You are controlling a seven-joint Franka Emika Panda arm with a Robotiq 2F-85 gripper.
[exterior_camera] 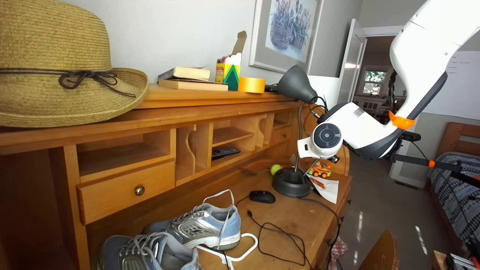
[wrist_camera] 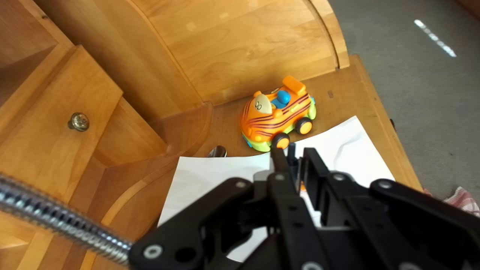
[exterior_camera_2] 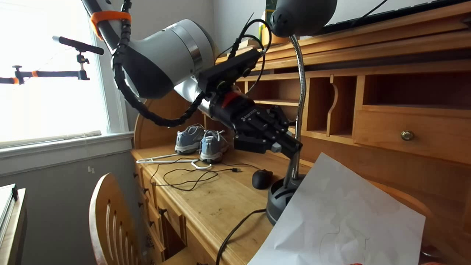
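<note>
My gripper [exterior_camera_2: 294,149] is beside the stem of the desk lamp, its fingers shut on a slim, dark pen-like object [wrist_camera: 292,153]. What the object is exactly cannot be told. In exterior view 2 a grey slim length [exterior_camera_2: 291,170] slants down from the fingertips toward the lamp's dark round base [exterior_camera_2: 276,203]; whether it touches the base is unclear. The same base [exterior_camera: 291,183] stands on the desk in exterior view 1, where the arm hides the fingers. In the wrist view the gripper hangs over white paper [wrist_camera: 216,173].
An orange toy car [wrist_camera: 276,114] sits beyond the paper. The lamp's flexible stem [exterior_camera_2: 301,88] and shade [exterior_camera: 297,84] stand close to the arm. A black mouse [exterior_camera: 262,196], cables, a white hanger and grey-blue shoes [exterior_camera: 204,225] occupy the desk. A green ball [exterior_camera: 275,169] lies behind the base.
</note>
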